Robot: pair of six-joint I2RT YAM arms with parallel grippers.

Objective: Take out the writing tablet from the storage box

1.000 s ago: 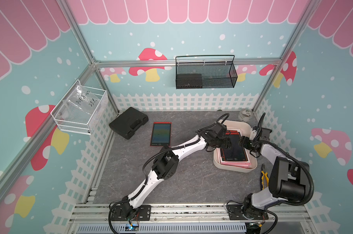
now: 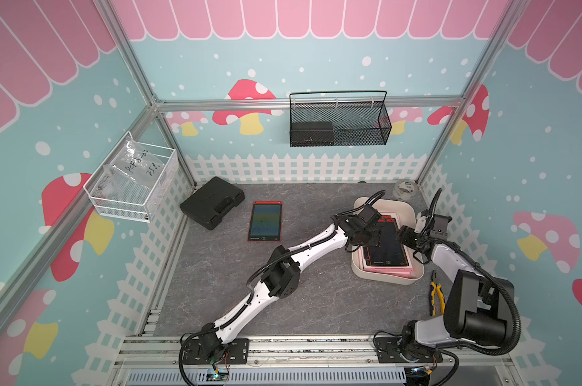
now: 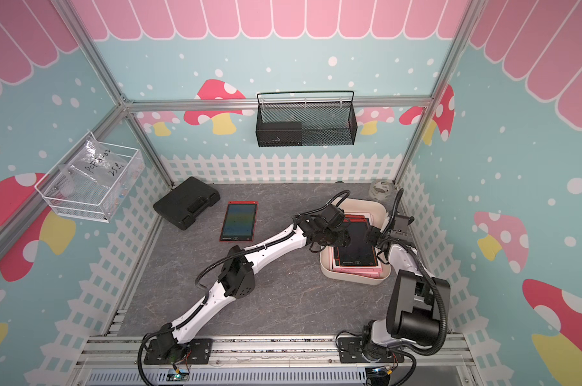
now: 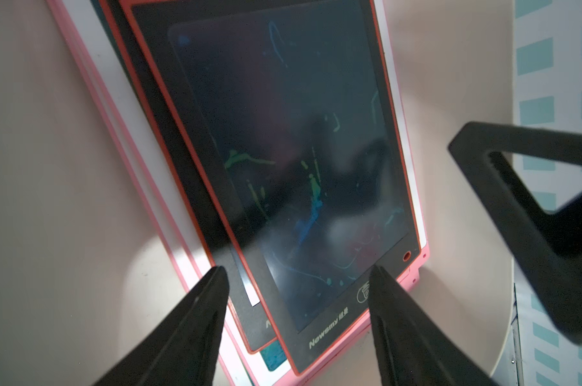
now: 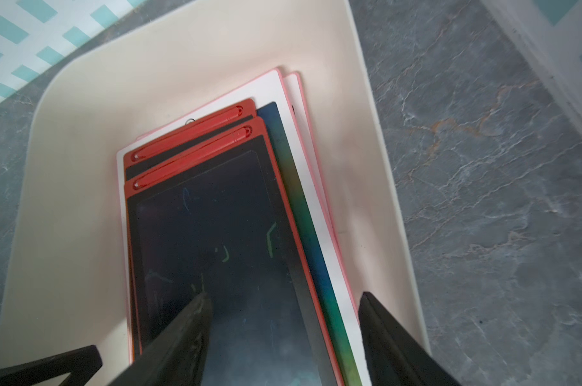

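Observation:
The cream storage box (image 2: 404,278) holds a stack of writing tablets, the top one (image 4: 291,160) dark with a red edge, pink-and-white ones beneath. My left gripper is over the box's left part, above the top tablet's edge, open with nothing between its fingers. My right gripper hangs over the box's right side above the same stack, open and empty. In the top views both wrists partly cover the box.
Another red-edged tablet (image 2: 265,220) lies mid-left on the table beside a black case (image 2: 210,200). A tape roll (image 2: 404,188) is behind the box; yellow pliers (image 2: 438,296) lie right-front. Wire baskets hang on the walls.
Compared with a second ago, my left gripper has moved slightly right over the box, and the right arm has shifted slightly toward the front. The tablets look unmoved.

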